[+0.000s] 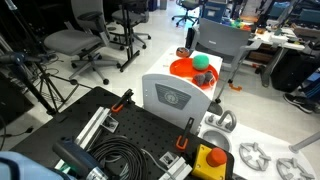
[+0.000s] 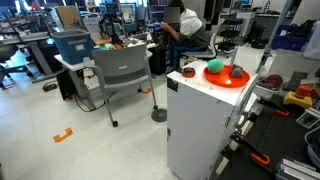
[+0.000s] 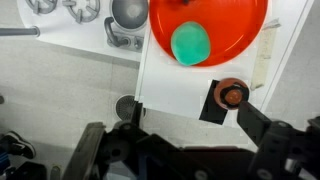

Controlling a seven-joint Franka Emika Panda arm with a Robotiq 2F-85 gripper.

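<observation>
My gripper stands open at the bottom of the wrist view, its dark fingers wide apart with nothing between them. Beyond them, on a white top, is a round orange-red plate carrying a green rounded object. A grey object also sits on the plate, clear in both exterior views. Near the right finger, apart from the plate, is a small brown round item, partly over a black patch. Neither exterior view clearly shows the gripper.
A toy sink and stove rings lie beside the white top. In exterior view 1, a black table holds coiled cable and a yellow box with a red button. A grey chair stands behind.
</observation>
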